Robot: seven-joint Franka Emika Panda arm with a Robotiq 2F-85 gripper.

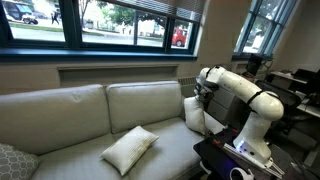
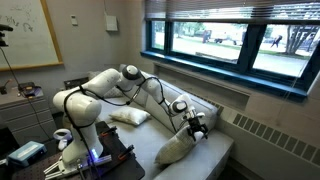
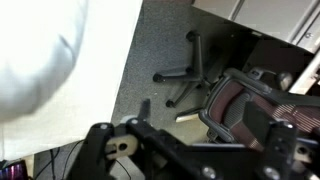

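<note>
My gripper (image 1: 204, 93) is over the right end of the sofa, close to the top of a white pillow (image 1: 194, 115) that leans upright there. Exterior view 2 also shows the gripper (image 2: 203, 132) beside the upper part of this tilted pillow (image 2: 175, 149). In the wrist view the two dark fingers (image 3: 145, 110) stand apart, the gripper being open with nothing between them. A bright white surface fills the left of that view, too close to make out fully.
A second pillow (image 1: 130, 149) lies on the sofa seat, and a grey one (image 1: 15, 162) sits at the far left. The seat between them is clear. Below the gripper, the wrist view shows grey floor (image 3: 140, 70), a chair base (image 3: 188, 72) and a dark mesh chair (image 3: 260, 95).
</note>
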